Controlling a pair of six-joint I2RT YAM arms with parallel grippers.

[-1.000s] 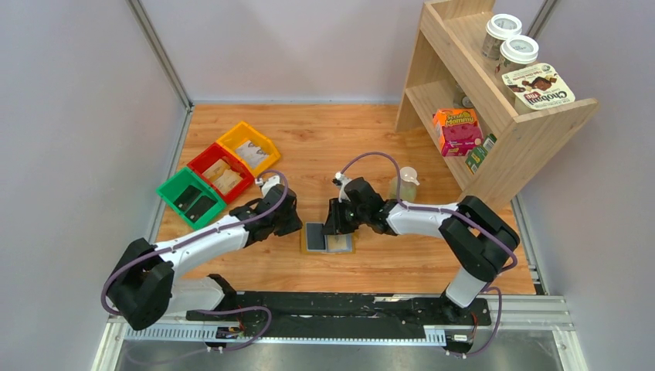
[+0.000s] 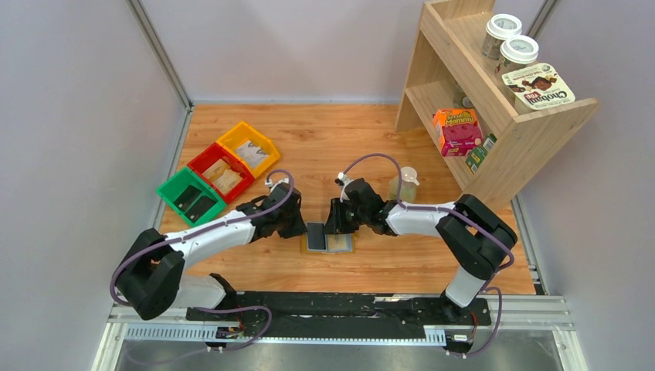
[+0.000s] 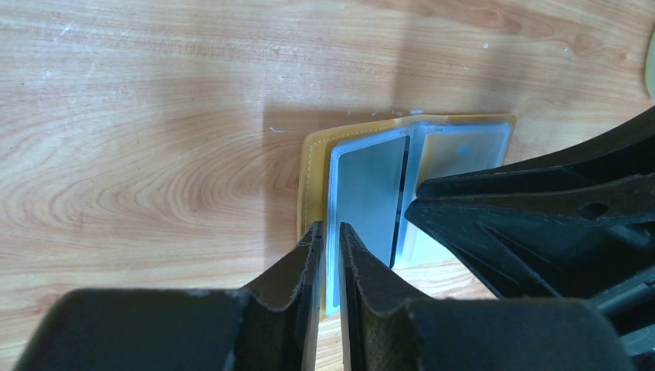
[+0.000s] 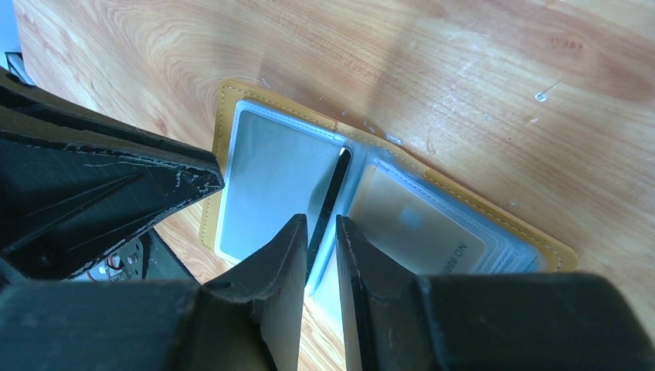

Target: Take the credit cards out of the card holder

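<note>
An opened card holder [image 2: 327, 251] with a tan border and clear pockets lies flat on the table between both grippers. Its left pocket looks dark from above, and a black card edge [image 4: 330, 202] shows along the slot near the spine in the right wrist view. A pale card with printed text [image 4: 421, 220] fills the other pocket. At the holder's outer left edge, my left gripper is open by a narrow gap, the blue rim visible between its fingertips. My right gripper, also narrowly open, is over the middle of the holder; contact there cannot be judged.
Green [image 2: 166, 188], red and yellow trays stand at the back left; cards lie in them. Behind the right gripper is a translucent lidded jar [image 2: 408, 185]. A wooden shelf [image 2: 533, 147] occupies the back right. Table in front of the holder is clear.
My left gripper has moved slightly right, up to the holder's left edge, within the last second. The right gripper and the holder look nearly unchanged.
</note>
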